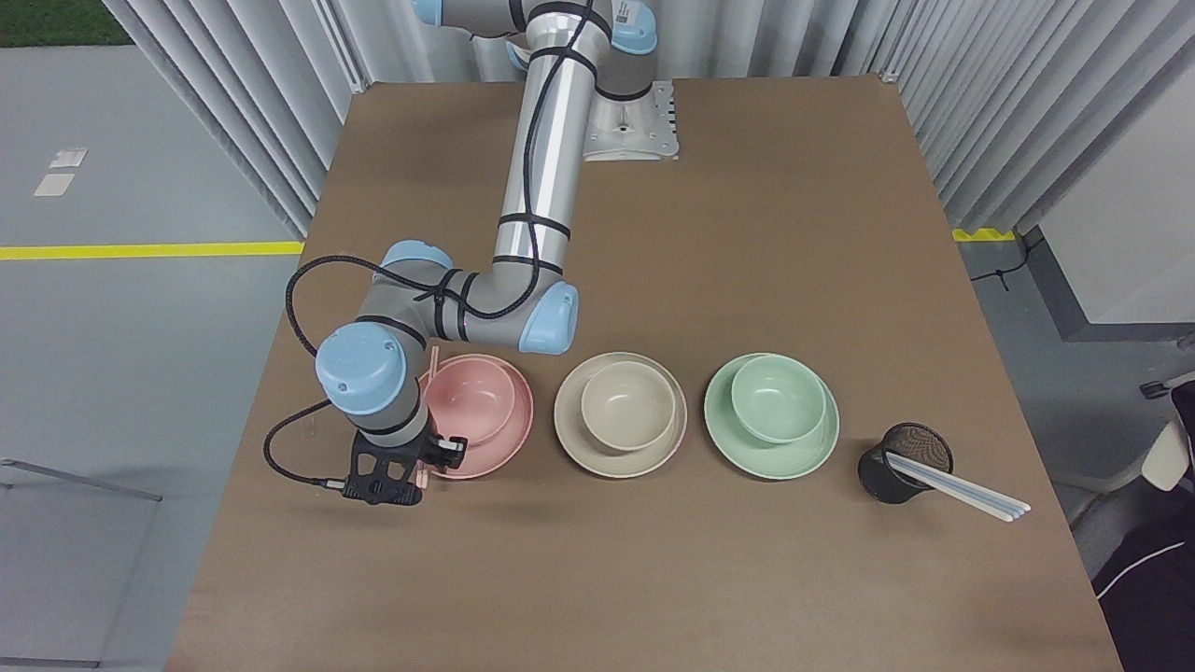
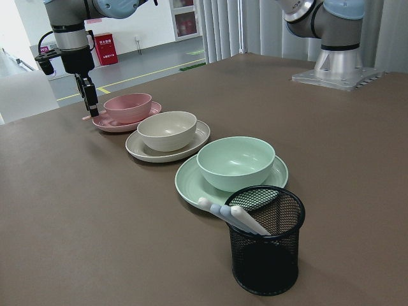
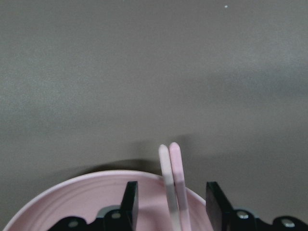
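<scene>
My gripper is open over the left side of the pink plate [image 3: 91, 192], with a pair of pink chopsticks [image 3: 177, 168] between its fingers but not gripped; they lie on the plate's edge. The pink bowl [image 1: 476, 392] sits on that plate, partly behind the arm in the front view. In the left view the gripper [image 2: 92, 108] is low beside the pink dishes.
To the right stand a cream bowl [image 1: 627, 405] on its plate, a green bowl [image 1: 778, 394] on its plate, and a black mesh cup [image 1: 885, 482] holding several pale chopsticks [image 1: 963, 491]. The table's front area is clear.
</scene>
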